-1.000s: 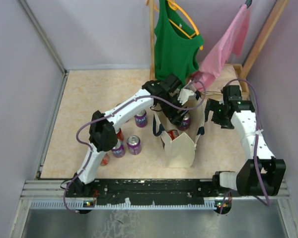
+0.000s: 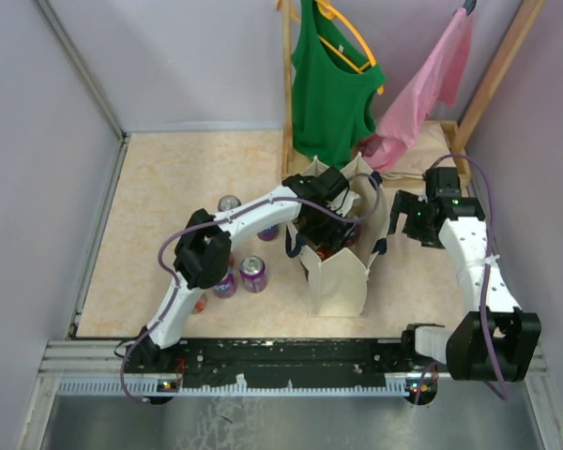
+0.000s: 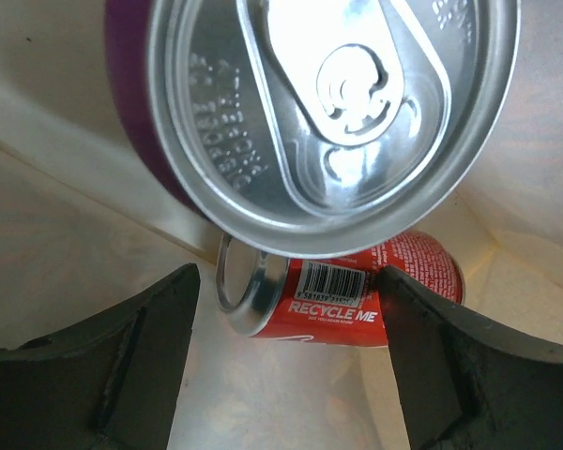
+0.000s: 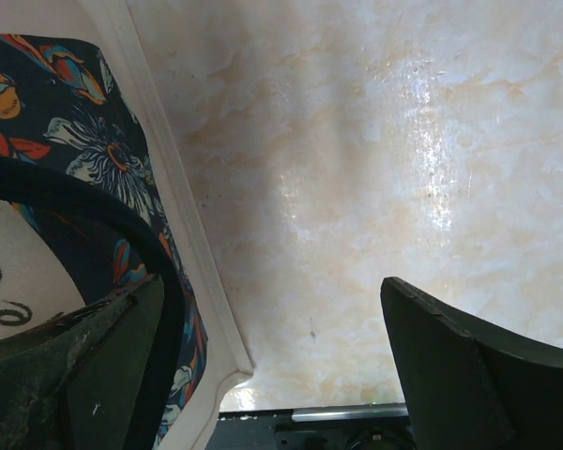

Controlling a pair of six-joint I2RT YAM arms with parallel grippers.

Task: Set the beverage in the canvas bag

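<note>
The canvas bag [image 2: 340, 287] stands open on the table. Down inside it is my left gripper [image 2: 342, 221], its fingers apart. In the left wrist view a red can [image 3: 342, 298] lies on its side, behind and between the parted fingers, not clasped. A purple can [image 3: 131, 89] stands over it in that view, its silver lid towards the camera. From above, my arm hides most of both cans. Right of the bag, my right gripper is open. One of its fingers overlaps the bag's dark handle strap [image 4: 103, 206] in the right wrist view; contact is unclear.
Several more cans, such as a purple one [image 2: 253, 274], stand left of the bag, some partly under the left arm. A green top [image 2: 330, 94] and a pink garment [image 2: 418, 98] hang behind. The table's left back is clear.
My left gripper has shifted forward and deeper into the bag, covering more of the cans there. The right arm shifted slightly.
</note>
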